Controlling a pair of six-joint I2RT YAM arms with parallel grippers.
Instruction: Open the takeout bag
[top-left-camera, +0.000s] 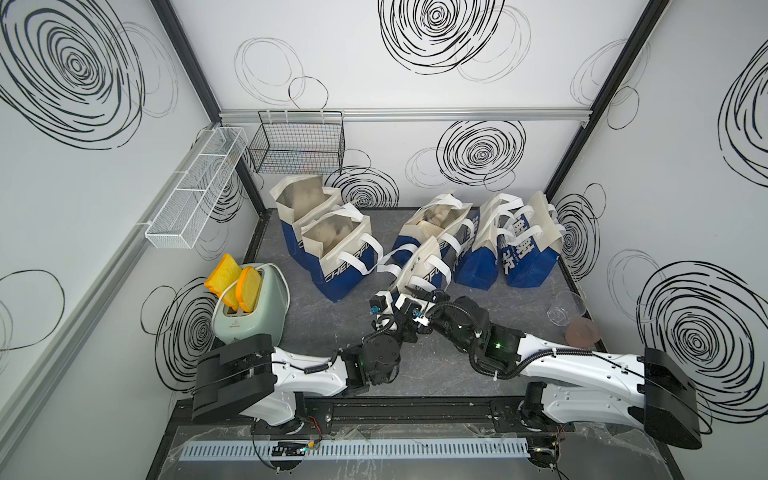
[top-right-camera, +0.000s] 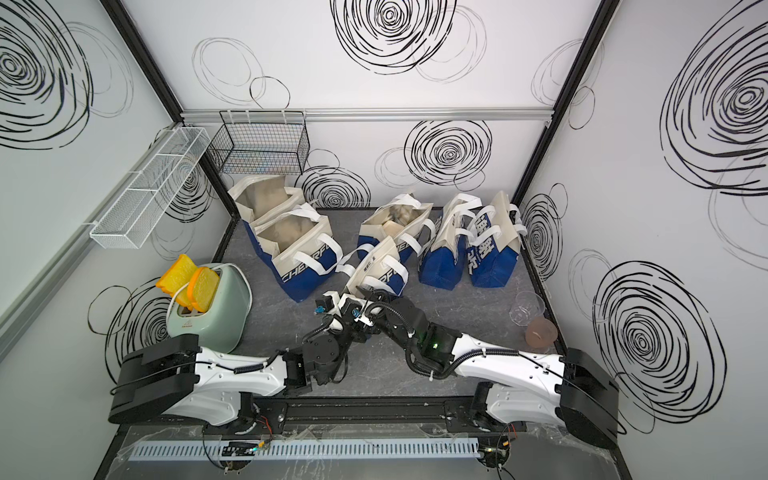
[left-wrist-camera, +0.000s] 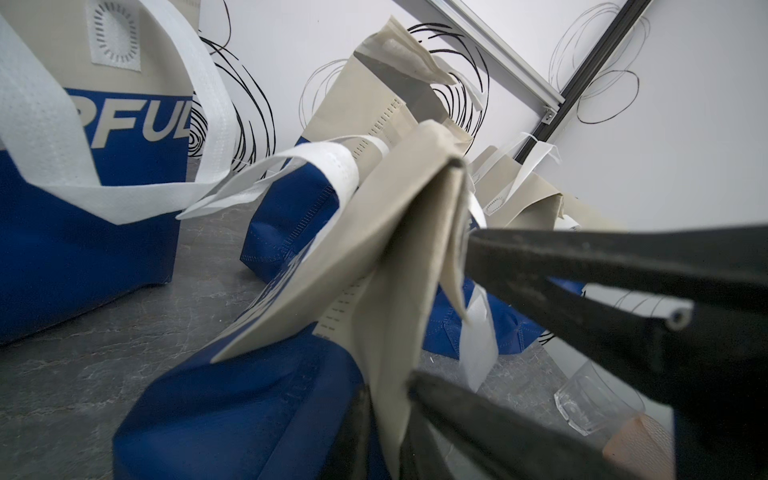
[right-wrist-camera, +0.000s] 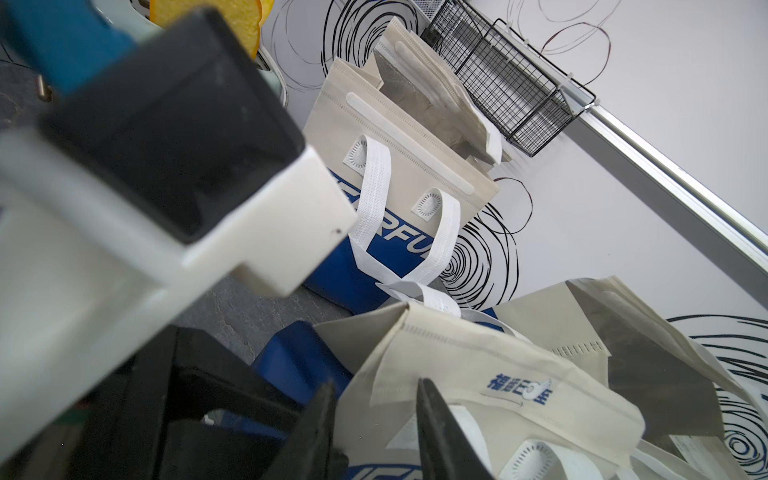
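The nearest takeout bag (top-left-camera: 417, 260), blue below and cream above, leans at the middle of the table, its mouth folded nearly flat. My left gripper is at its near side, partly open, the bag's folded cream edge (left-wrist-camera: 400, 320) running down between its fingertips. From the right comes my right gripper, its fingers (right-wrist-camera: 432, 416) spread, in front of the cream panel with small blue lettering. In the left wrist view the right gripper's dark fingers (left-wrist-camera: 560, 264) reach to the bag's upper edge. Whether they touch it cannot be told.
Two open bags (top-left-camera: 344, 248) stand on the left, one open bag (top-left-camera: 436, 216) behind, and two bags (top-left-camera: 532, 240) at the right. A pale green toaster (top-left-camera: 256, 308) with yellow toast slices is at left, a clear cup (top-left-camera: 566, 307) at right. The arms' wrists are close together.
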